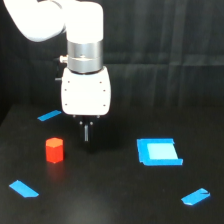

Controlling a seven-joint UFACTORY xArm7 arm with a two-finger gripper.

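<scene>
A red block point(54, 150) rests on the dark table at the left. My gripper point(86, 133) hangs below the white wrist, to the right of the block and apart from it. Its dark fingers are small against the black background, and I cannot make out whether they are open or shut. No object shows at their tips. On the right lies a pale square point(161, 151) bordered with blue tape.
Strips of blue tape lie on the table: one at the back left point(49, 115), one at the front left point(23, 188) and one at the front right point(195, 197). The middle of the table is bare.
</scene>
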